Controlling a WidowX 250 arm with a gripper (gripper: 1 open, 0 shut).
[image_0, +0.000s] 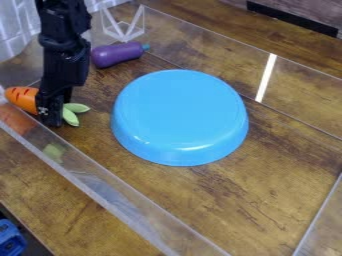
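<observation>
My black gripper (51, 108) reaches down at the left onto a toy carrot (22, 98) with pale green leaves (71, 113), lying against the clear wall at the left. The fingertips are at the carrot's leafy end and partly cover it; whether they are closed on it I cannot make out. A large blue upturned bowl or plate (181, 112) sits in the middle. A purple toy eggplant (118, 55) lies behind the gripper.
Clear plastic walls (118, 197) border the wooden floor (247, 175). The floor right of the blue dish is bare. A blue object (8, 237) sits outside at the lower left.
</observation>
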